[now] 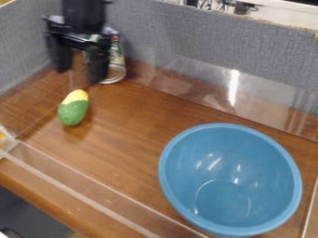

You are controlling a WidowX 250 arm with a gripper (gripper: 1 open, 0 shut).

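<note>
The black gripper (77, 58) is motion-blurred at the upper left, open, with its fingers spread over the area in front of a metal can (113, 65), which it mostly hides. Below it a toy corn cob (73, 110), green with a yellow tip, lies on the wooden floor of the workspace. A large blue bowl (230, 178) fills the lower right.
Grey padded walls (230, 51) run along the back and left, with clear plastic along the edges. The wooden middle (137, 139) between corn and bowl is clear.
</note>
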